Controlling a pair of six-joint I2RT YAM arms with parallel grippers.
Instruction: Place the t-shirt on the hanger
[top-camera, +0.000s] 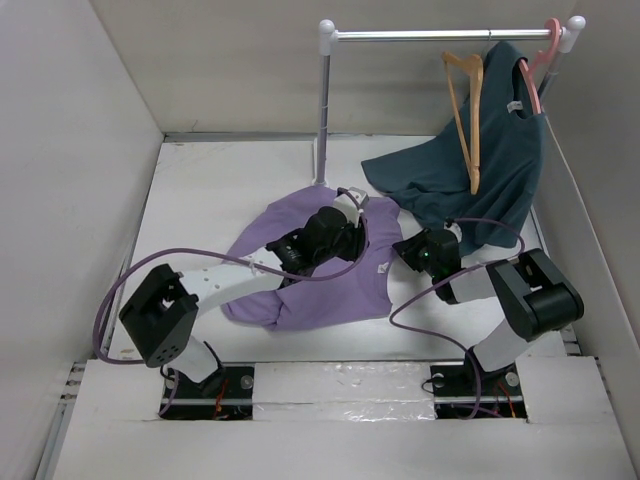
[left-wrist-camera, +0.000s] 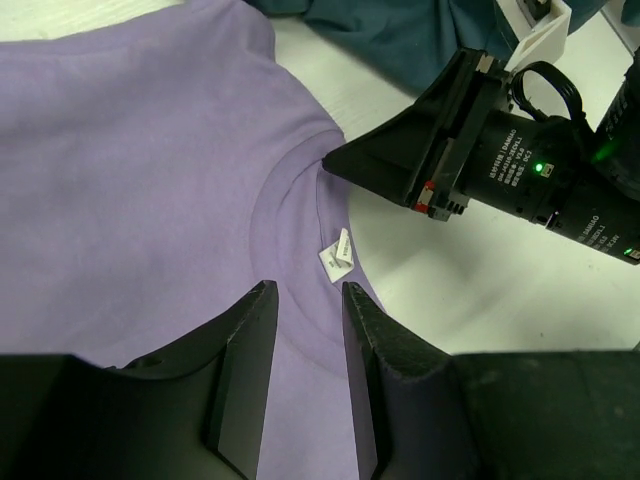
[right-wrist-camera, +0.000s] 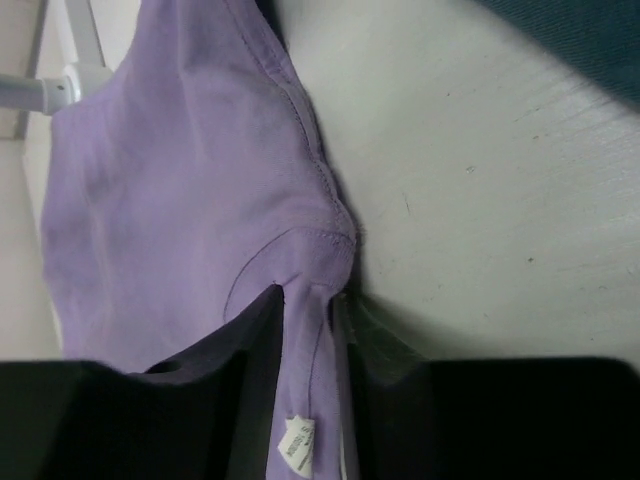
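Note:
The purple T-shirt (top-camera: 280, 310) lies spread on the white table, its collar with a white label (left-wrist-camera: 336, 262) at the right side. My left gripper (top-camera: 355, 240) hangs over the shirt; in its wrist view the fingertips (left-wrist-camera: 262, 300) stand apart over the fabric. My right gripper (top-camera: 402, 250) is low at the shirt's right edge, at the shoulder fold (right-wrist-camera: 310, 250), fingers slightly apart in its wrist view. A wooden hanger (top-camera: 475, 120) hangs on the rail (top-camera: 430, 36).
A dark teal garment (top-camera: 500, 170) on a pink hanger (top-camera: 535, 80) hangs at the back right, its lower part spread over the table. The rail's left post (top-camera: 322, 120) stands behind the shirt. The table's left part is clear.

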